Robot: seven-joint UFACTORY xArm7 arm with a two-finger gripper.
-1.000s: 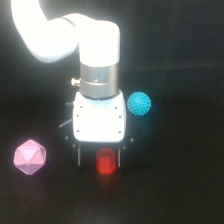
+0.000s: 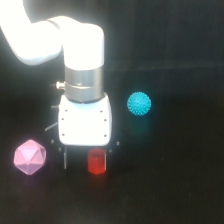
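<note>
A small red block (image 2: 96,163) stands on the dark surface below the white gripper body. My gripper (image 2: 86,158) points down with its thin fingers spread wide. The block sits between them, close beside the right finger; whether the two touch is hard to tell. A clear gap separates the block from the left finger (image 2: 65,158). To the left lies a pink many-faced ball (image 2: 29,157). A teal knobbly ball (image 2: 139,103) is at the upper right, apart from the gripper.
The surface is dark and bare to the right and in front. The white arm (image 2: 35,40) comes in from the upper left. The pink ball lies a short way left of the left finger.
The gripper and arm have shifted left. The red block has also moved left, by a little less. Both balls are where they were.
</note>
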